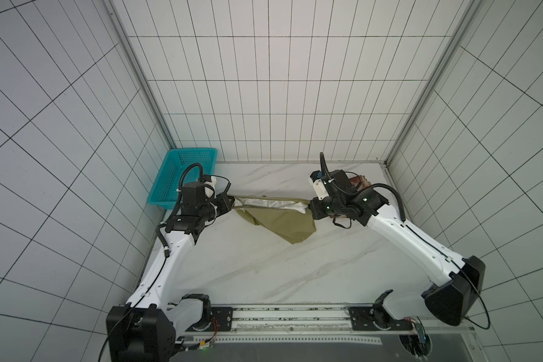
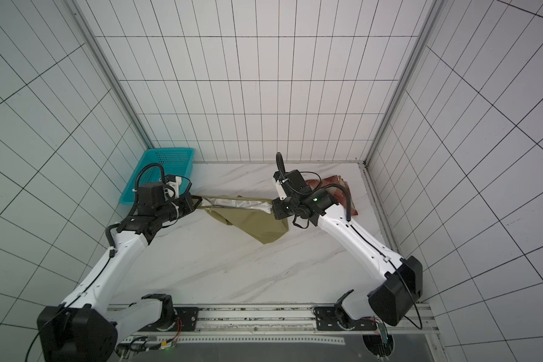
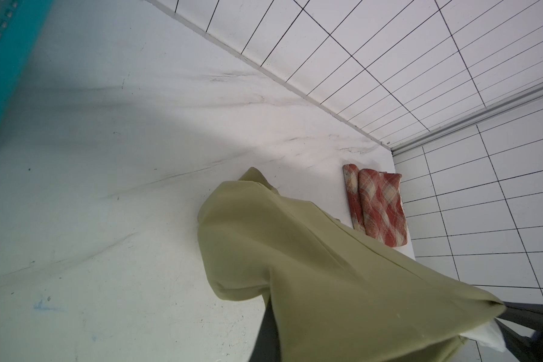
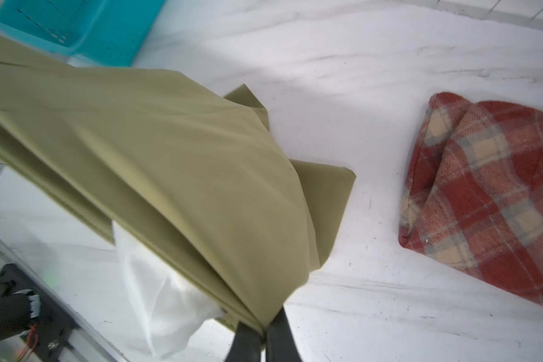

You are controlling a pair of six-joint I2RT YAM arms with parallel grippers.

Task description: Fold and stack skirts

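Observation:
An olive skirt [image 1: 277, 222] with white lining [image 4: 157, 289] is stretched taut between my two grippers, its lower part draping toward the table. My left gripper [image 1: 231, 203] is shut on the skirt's left end; in the left wrist view the cloth covers most of its fingers. My right gripper is shut on the other end, the fabric bunched at its fingertips. A folded red plaid skirt [image 4: 482, 193] lies on the table at the right, partly behind the right arm in the top views.
A teal basket [image 2: 138, 172] stands at the back left, behind the left arm. The white marble table [image 1: 283, 271] is clear at the front and back middle. Tiled walls [image 1: 270, 78] enclose the back and sides.

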